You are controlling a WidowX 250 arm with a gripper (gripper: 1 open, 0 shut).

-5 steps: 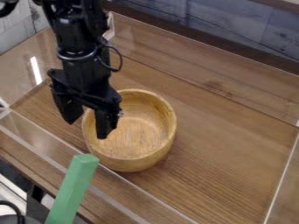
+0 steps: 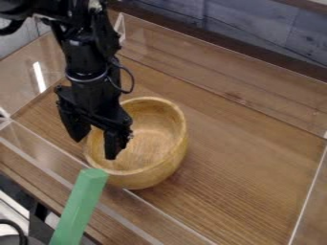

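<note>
My black gripper [image 2: 95, 132] hangs over the left side of a tan oval bowl [image 2: 156, 165], its dark fingers low at and inside the bowl's rim; whether it holds anything or how far apart the fingers stand is hard to tell. A green bar [image 2: 78, 208] lies diagonally at the front left, below the bowl, with nothing on it.
The wooden table [image 2: 243, 124] is clear to the right and behind. A dark wall [image 2: 255, 29] runs along the back right. Black cables [image 2: 15, 234] lie at the lower left corner.
The arm and gripper have shifted slightly, with small changes in posture over the bowl. The bowl appears nudged very slightly, if at all; the green bar looks unmoved.
</note>
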